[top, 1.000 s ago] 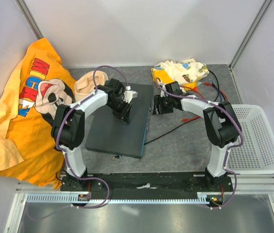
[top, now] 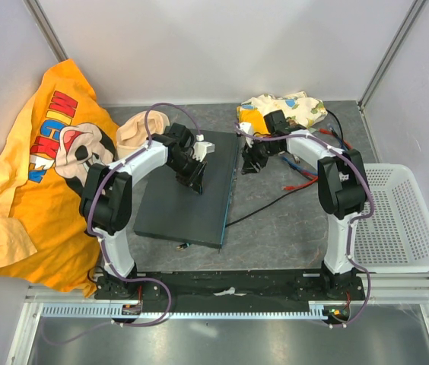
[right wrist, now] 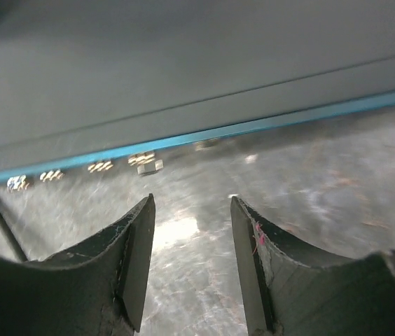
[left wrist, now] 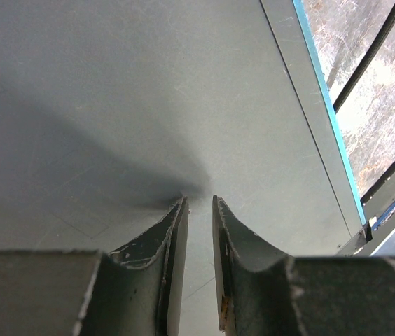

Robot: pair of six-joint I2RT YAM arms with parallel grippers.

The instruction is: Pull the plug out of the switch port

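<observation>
A dark grey switch lies flat with a blue-trimmed edge on its right, where several metallic ports show in the right wrist view. A black cable runs from low on that side; in the right wrist view a dark cable reaches the edge at the left. My left gripper is over the switch top, fingertips slightly apart, nothing visible between them. My right gripper is open beside the port edge, nothing between its fingers. The plug itself is not clear.
An orange cloth covers the left, with a beige container behind the switch. A patterned cloth and red and blue cables lie at the back right. A white basket stands at the right; grey floor with cables lying on it is between it and the switch.
My right arm has shifted near the switch's right edge, its upper links now further left than about a second ago and its wrist higher in the top view. The left arm is still.
</observation>
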